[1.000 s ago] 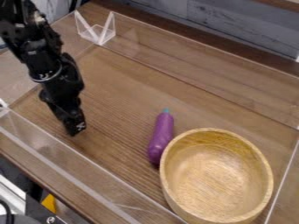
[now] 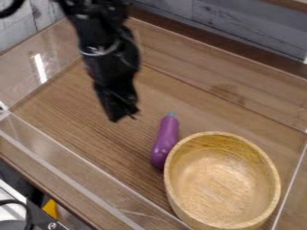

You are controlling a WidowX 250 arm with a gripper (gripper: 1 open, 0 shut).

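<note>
My black gripper (image 2: 120, 106) is at the upper left of the camera view, blurred, over the wooden floor (image 2: 84, 135) to the left of a purple eggplant (image 2: 166, 139); whether anything is between its fingers I cannot tell. The eggplant lies beside a tan bowl (image 2: 222, 180) at the lower right.
Back and right walls of the wooden tray (image 2: 252, 85) bound the area. Bare floor fills the back right and lower left.
My gripper has moved to the right and somewhat up in the view, toward the eggplant. The eggplant and bowl are where they were.
</note>
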